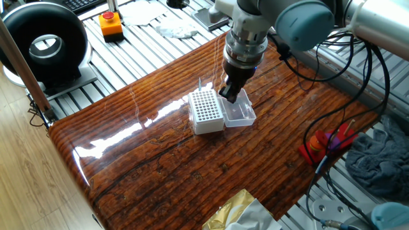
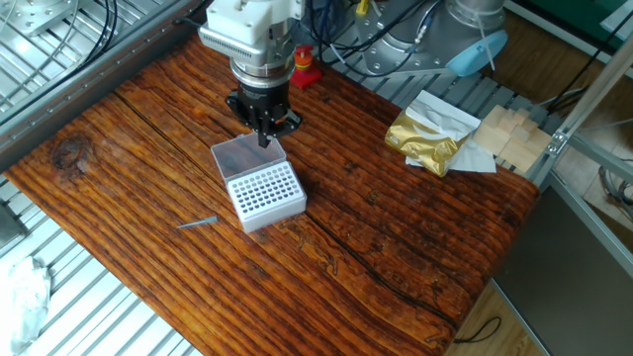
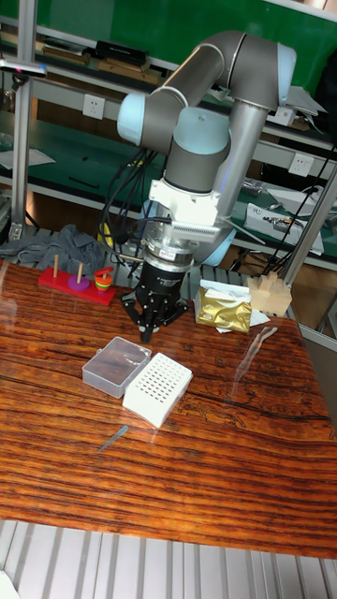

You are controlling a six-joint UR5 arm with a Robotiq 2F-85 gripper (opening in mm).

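Note:
A white tube rack box with a grid of holes in its top stands on the wooden table. Its clear lid lies open against one side. A thin pale pipette tip or tube rests on the table just off the rack, on the side away from the arm; its exact kind is hard to make out. My gripper points down above the lid's outer edge, its fingertips together. I see nothing between them. From exterior view 3, the gripper hangs behind the lid and rack, clear of the rack.
A gold and white packet and wooden blocks sit by the table's edge. A red base with coloured rings on pegs stands near the arm, beside a grey cloth. Much of the tabletop is bare.

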